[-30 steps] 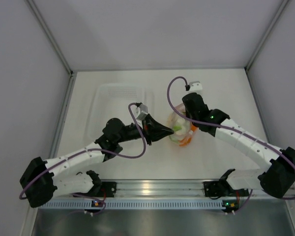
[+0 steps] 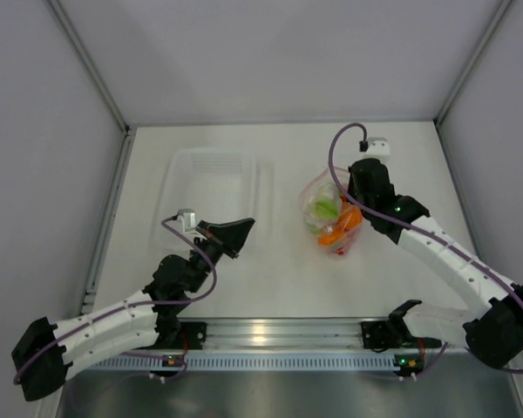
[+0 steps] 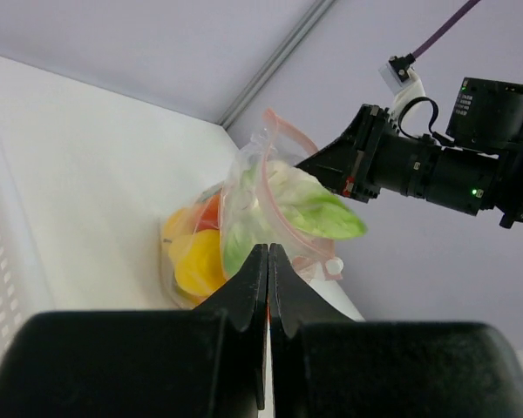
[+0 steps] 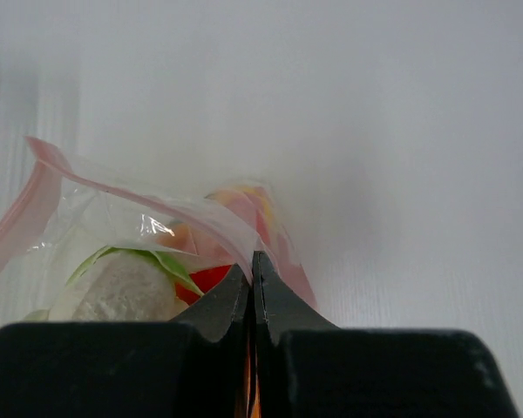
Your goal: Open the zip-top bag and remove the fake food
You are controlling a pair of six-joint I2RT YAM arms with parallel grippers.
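Observation:
The clear zip-top bag (image 2: 327,213), with pink edges, stands at right of centre, holding green, white, orange, yellow and red fake food (image 3: 197,259). My right gripper is shut at the bag's pink top edge, which runs between its fingertips; in the left wrist view it is beside the raised bag top. My left gripper (image 2: 244,228) is shut with nothing showing between its fingers, left of the bag and apart from it, pointing toward it in the left wrist view.
An empty white plastic tray (image 2: 205,174) lies at the back left, behind my left gripper. The table is bare at the front middle and far right. Grey walls border the table.
My left gripper has drawn back leftward, away from the bag. My right gripper has moved right and a little toward the back, and the bag's top has shifted with it.

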